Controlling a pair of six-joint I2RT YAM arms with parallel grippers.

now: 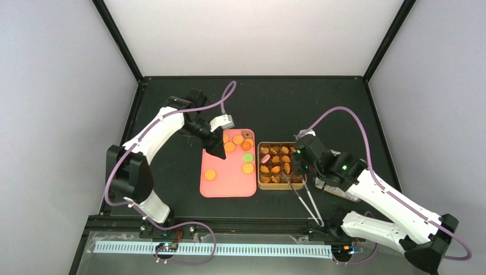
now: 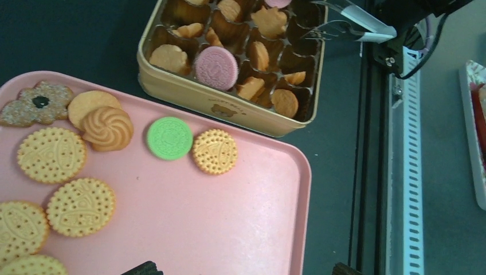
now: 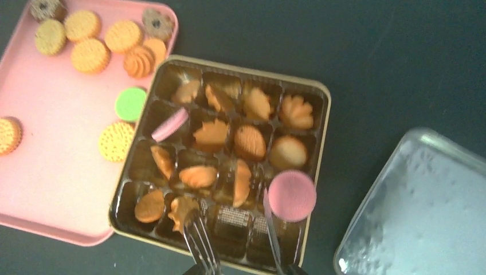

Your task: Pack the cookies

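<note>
A gold tin (image 3: 220, 232) with a brown divided insert holds many cookies. One round pink cookie (image 3: 293, 195) rests at its right side, over the divider walls; another pink one (image 3: 170, 124) stands tilted in the left column. Fork-tipped tongs (image 1: 311, 206) lie across the tin's front edge, tips inside among the cookies. Close over the tin's right part, my right gripper is open; whether it touches the tongs I cannot tell. My left gripper hangs open and empty above the pink tray (image 2: 240, 217), which carries yellow round cookies (image 2: 81, 207) and a green one (image 2: 169, 138).
A silver metal lid (image 3: 424, 200) lies right of the tin, partly under the right arm. Tray and tin stand side by side, almost touching. The tongs' handle end reaches toward the front rail (image 1: 269, 250). Behind both, the black table (image 1: 275, 103) is bare.
</note>
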